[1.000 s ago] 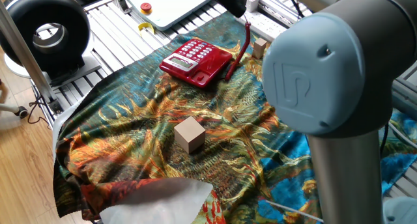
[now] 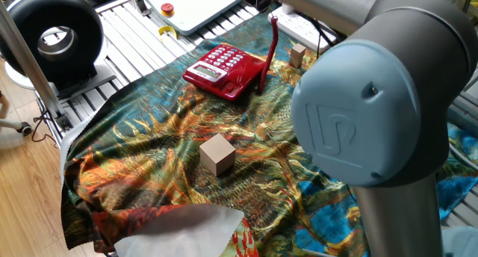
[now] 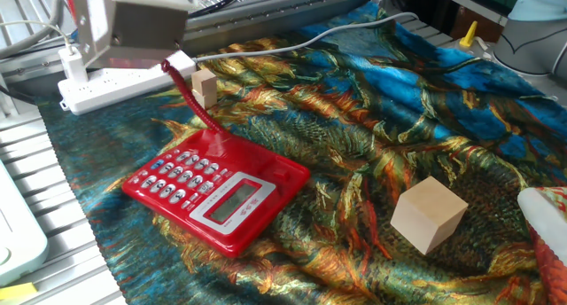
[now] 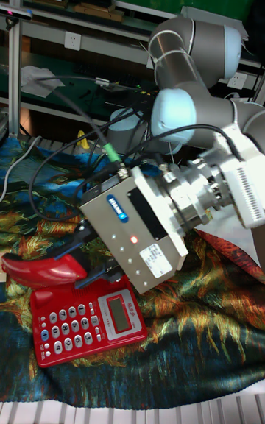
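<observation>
A red desk phone base (image 2: 224,70) with white keys and a small display rests on the patterned cloth. In exterior view 3 my gripper (image 4: 65,269) is shut on the red handset (image 4: 39,270), its dark fingers (image 4: 69,242) lying on either side of it. The handset is lifted off the base (image 4: 86,322). From the base, the coiled red cord (image 3: 190,99) stretches upward toward the gripper body (image 3: 142,30). In exterior view 1 the cord (image 2: 269,55) shows, but the gripper and handset do not.
A wooden cube (image 2: 217,154) sits on the cloth, and a smaller wooden block (image 3: 205,89) stands behind the phone near a white power strip (image 3: 124,85). Folds ripple the cloth (image 2: 149,137). My arm's blue joint cap (image 2: 355,111) covers the right of exterior view 1.
The arm's joint has sunk slightly in exterior view 1. The upper end of the cord has swung left, and a dark piece at the top edge has gone out of frame.
</observation>
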